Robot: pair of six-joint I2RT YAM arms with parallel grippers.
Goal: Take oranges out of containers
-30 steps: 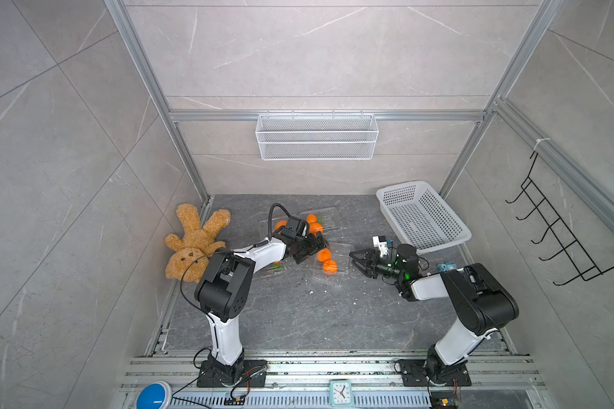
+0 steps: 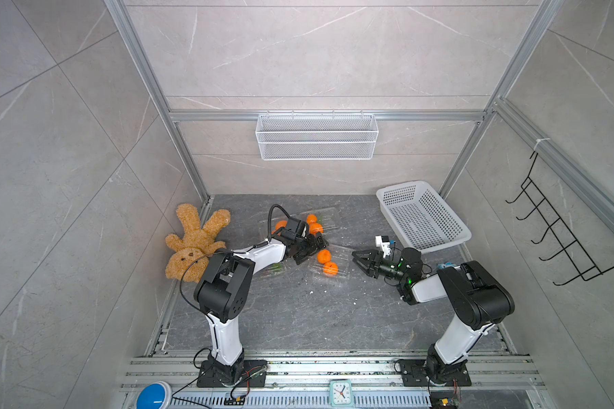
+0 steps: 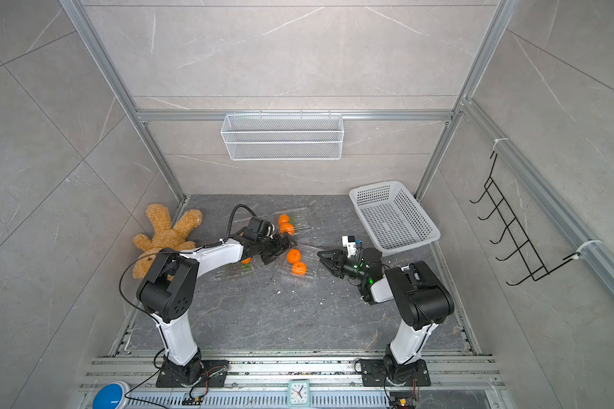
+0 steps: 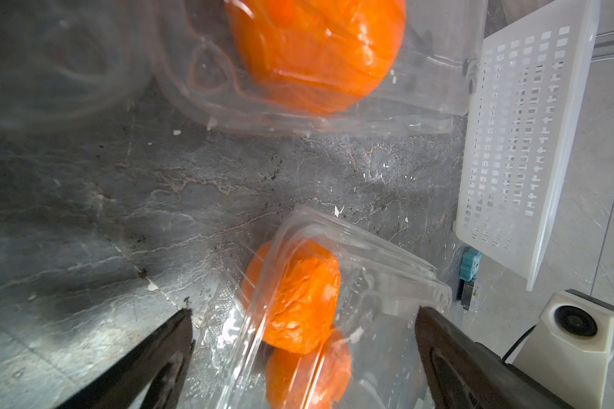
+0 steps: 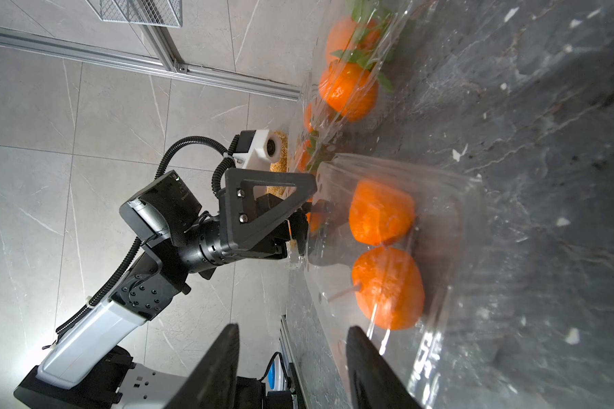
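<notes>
Two oranges (image 5: 386, 287) sit in a clear plastic container (image 5: 465, 211) at mid-table, between my two arms. My left gripper is open at this container's left side, its fingers spread on either side of the clear plastic and oranges. Facing the container from the right, my right gripper stands part open, with no orange between its fingertips. Another clear container (image 4: 429, 88), farther back, holds more oranges (image 2: 314, 225). Part of an orange (image 2: 280, 225) shows behind my left arm, which hides much of the area there.
A white perforated basket (image 2: 426, 218) stands empty at the back right. A plush toy (image 2: 196, 242) lies at the left wall. Green leaves show by a container (image 2: 274, 270) under the left arm. The front of the table is bare.
My right gripper has shifted very slightly to the right. The front orange in the near container sits marginally closer to the front. The left arm looks unmoved.
</notes>
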